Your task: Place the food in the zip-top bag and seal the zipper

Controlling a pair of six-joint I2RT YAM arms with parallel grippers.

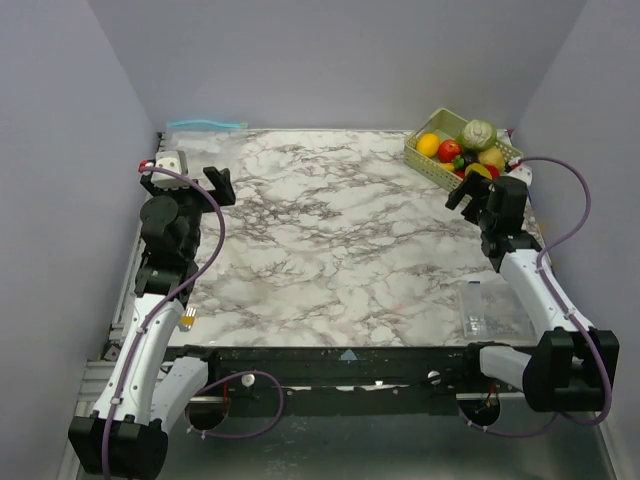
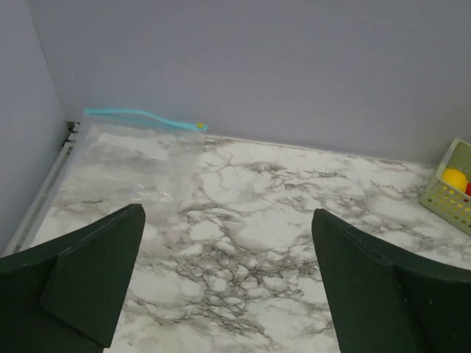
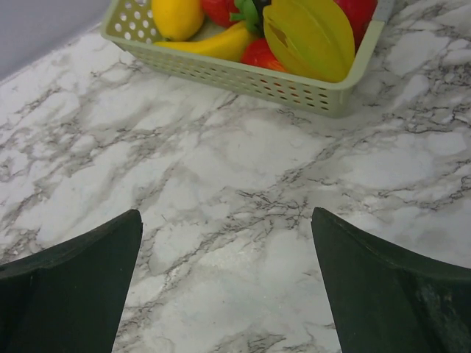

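A clear zip top bag (image 2: 132,165) with a blue zipper strip (image 2: 147,118) lies flat at the back left of the table, also visible in the top view behind my left gripper (image 1: 199,185). That gripper is open and empty. At the back right a pale green basket (image 3: 324,95) holds several pieces of food, among them a yellow mango (image 1: 428,144), a red fruit (image 1: 449,151), a cabbage (image 1: 478,135), a banana (image 3: 213,45) and a starfruit (image 3: 309,37). My right gripper (image 1: 463,197) stands open and empty just in front of the basket.
The marble table (image 1: 330,240) is bare through the middle. A clear flat plastic item (image 1: 490,310) lies at the front right, partly under the right arm. Grey walls close in the back and both sides.
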